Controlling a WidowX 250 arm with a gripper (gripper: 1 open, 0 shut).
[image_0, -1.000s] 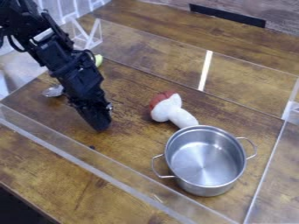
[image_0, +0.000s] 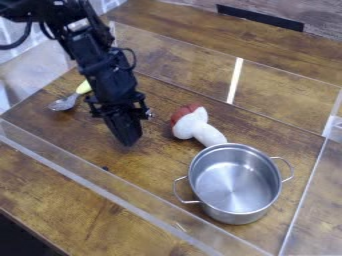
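Observation:
My black gripper (image_0: 128, 134) hangs low over the wooden tabletop at the centre left, with its fingertips near the surface; whether anything is between them is too dark to tell. To its right lies a white mushroom-shaped toy (image_0: 199, 129) with a red top. A steel pot (image_0: 233, 185) with two wire handles stands at the lower right. Behind the arm, at the left, lie a metal spoon (image_0: 64, 102) and a yellow object (image_0: 83, 87), partly hidden.
Clear plastic walls border the wooden work area (image_0: 120, 190) along the front, left and right. A white strip (image_0: 235, 80) lies on the wood behind the toy. The back right is clear.
My arm has shifted slightly up and back, uncovering more of the spoon and yellow object. The toy and pot have not moved.

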